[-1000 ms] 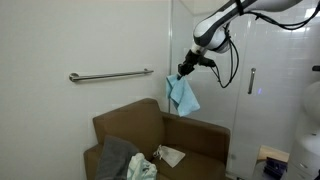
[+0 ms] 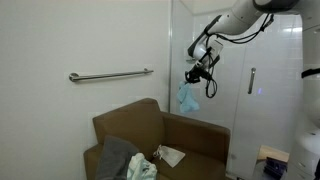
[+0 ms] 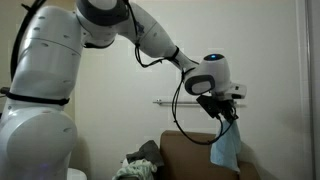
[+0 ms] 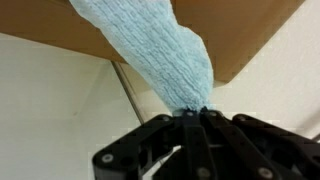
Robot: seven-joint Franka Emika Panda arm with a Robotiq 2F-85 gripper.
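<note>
A light blue cloth hangs in the air from my gripper, above the right side of the brown couch in exterior view 1. My gripper is shut on the cloth's upper part. In exterior view 2 the same cloth drops below the gripper, in front of the couch's right end. In the wrist view the cloth stretches away from the gripper toward the upper left. The fingertips are black and close together, with the cloth pinched between them.
A metal bar is fixed to the white wall above the brown couch. On the couch lie a dark grey cloth, a white-green cloth and a flat pale item. A door handle shows at the right.
In exterior view 1 my gripper has moved right and slightly down, with the cloth still in it. The cloth now looks smaller and narrower. The things on the couch stay put.
</note>
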